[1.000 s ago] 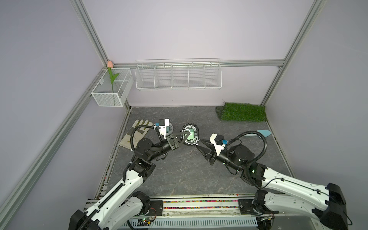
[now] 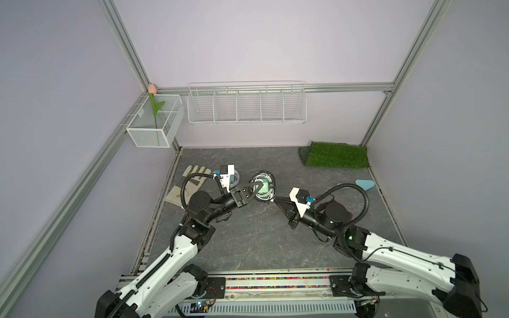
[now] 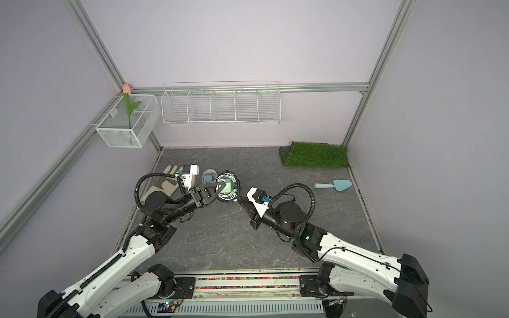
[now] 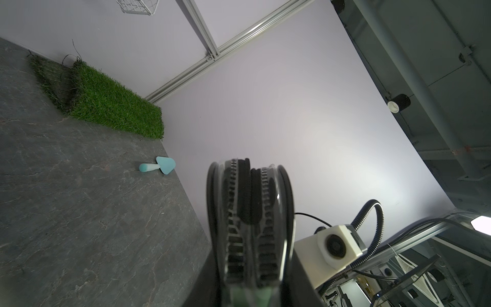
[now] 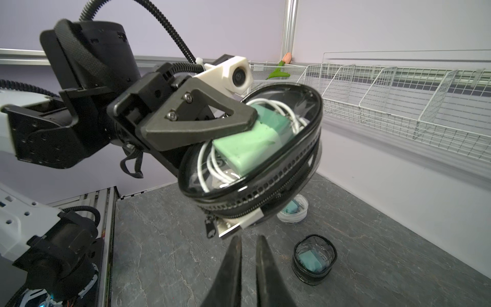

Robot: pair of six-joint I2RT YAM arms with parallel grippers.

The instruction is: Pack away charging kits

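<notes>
A round clear pouch [image 5: 250,184] with a black zipped rim holds a pale green charger [image 5: 255,140] and a coiled white cable [image 2: 258,195]. My left gripper [image 2: 259,184] is shut on this pouch and holds it tilted above the table. From the pouch's lower edge hangs a zip pull with a white tag [image 5: 240,221]. Just below that tag, my right gripper is part open, with a narrow empty gap showing between its fingers; whether a fingertip touches the tag I cannot tell. Two more kits, a black-rimmed pouch [image 5: 313,260] and a white-rimmed pouch [image 5: 293,208], lie on the table.
A sectioned wire basket [image 2: 246,105] hangs on the back wall; a white bin [image 2: 150,138] with a tulip hangs at left. A glove [image 2: 183,189], grass mat [image 2: 338,154] and trowel [image 3: 342,185] lie on the table. Its front middle is clear.
The right gripper's fingers have come closer together near the pouch's zip pull, and its arm has shifted very slightly. The left arm and the pouch have held still.
</notes>
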